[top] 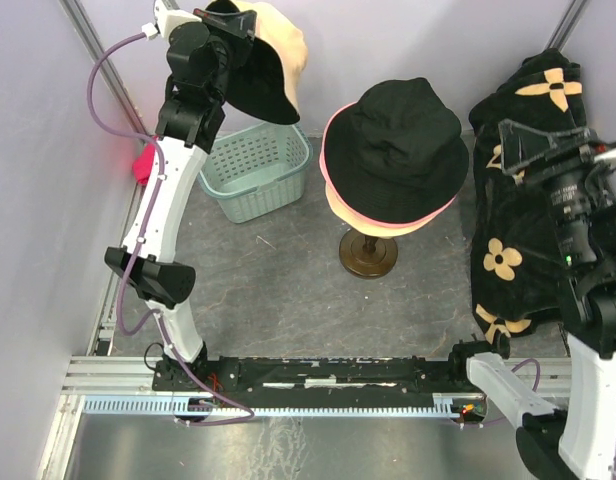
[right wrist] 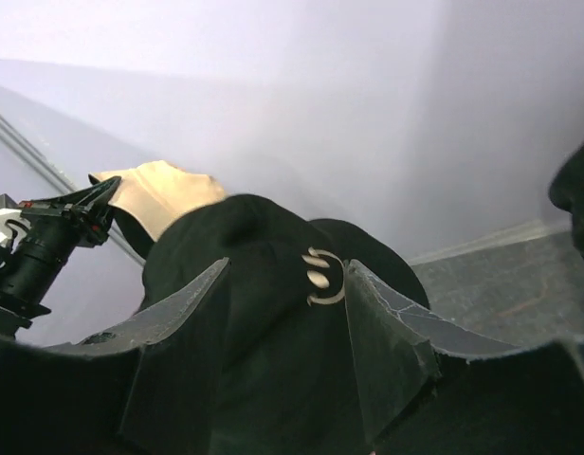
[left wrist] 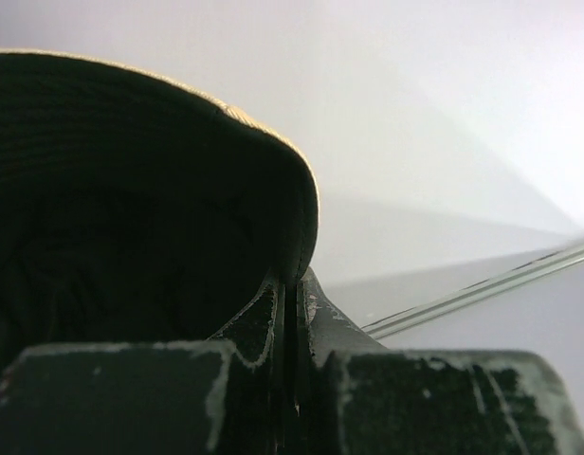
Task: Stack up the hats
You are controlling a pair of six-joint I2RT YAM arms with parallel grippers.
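Observation:
Black, pink and cream hat brims overlap on a stand (top: pixel 368 254) in the middle, with a black bucket hat (top: pixel 403 150) uppermost. My left gripper (top: pixel 238 25) is shut on the brim of a cream hat with a black lining (top: pixel 280 50), held up at the back left. In the left wrist view the dark lining (left wrist: pixel 112 190) fills the left side and its brim runs down between the fingers. My right gripper (top: pixel 513 150) hangs at the right, part open and empty. Its wrist view shows the black hat (right wrist: pixel 282 313) beyond the parted fingers (right wrist: pixel 183 360).
Below the held hat stands a green basket (top: pixel 253 175), against the back wall. A red cloth (top: pixel 143 165) lies at the left wall. A black blanket with tan flowers (top: pixel 498 230) covers the right side. Grey floor is clear in front of the stand.

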